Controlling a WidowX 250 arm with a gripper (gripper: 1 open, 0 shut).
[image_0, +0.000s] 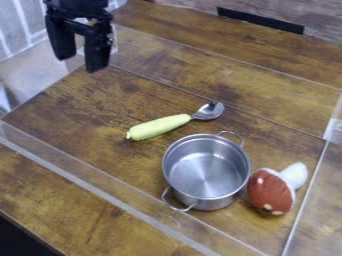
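My black gripper (80, 53) is at the upper left, open, raised above the wooden surface and well apart from the objects. Near the middle lies a spoon with a pale yellow corn-like handle (158, 127), with a silver bowl at its right end. A steel pot (205, 171) with two handles stands in the lower middle. Right of it is a toy mushroom (274, 190) with a red cap and white stem, lying on its side.
A low transparent wall (107, 190) borders the work area along the front, with another at the right. The left and back of the wooden surface are clear.
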